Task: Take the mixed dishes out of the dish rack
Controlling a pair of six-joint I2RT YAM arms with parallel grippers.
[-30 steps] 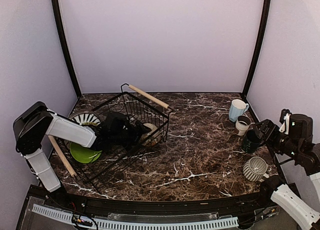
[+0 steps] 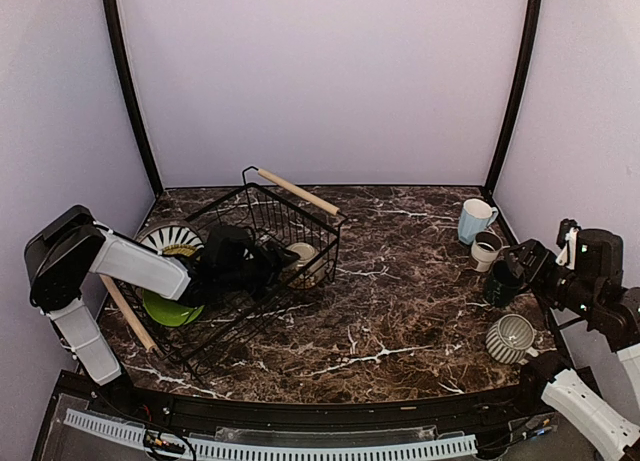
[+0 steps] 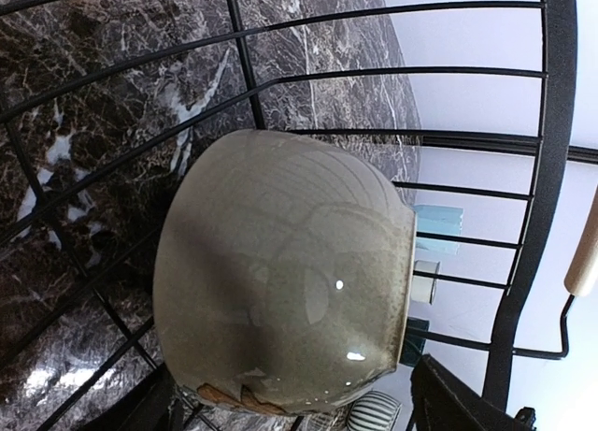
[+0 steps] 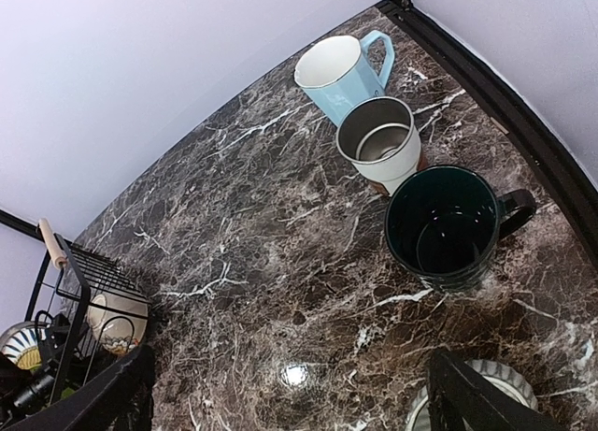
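Observation:
A beige cup (image 3: 280, 263) lies in the black wire dish rack (image 2: 250, 191), close before my left gripper (image 2: 270, 266), whose open fingers flank its near end in the left wrist view. Plates, one striped, and a green dish (image 2: 170, 313) sit in the rack's left part. At the right stand a light blue mug (image 4: 341, 80), a white metal cup (image 4: 378, 146), a dark green mug (image 4: 439, 221) and a striped mug (image 2: 508, 336). My right gripper (image 2: 545, 266) hangs open above them, nothing visible between its fingers.
The marble counter (image 2: 390, 321) is clear between rack and mugs. Walls bound it at back and sides. The rack's wooden handles (image 2: 300, 191) stick up at its ends.
The beige cup in the rack has shifted very slightly by my left gripper; the arms look almost unmoved.

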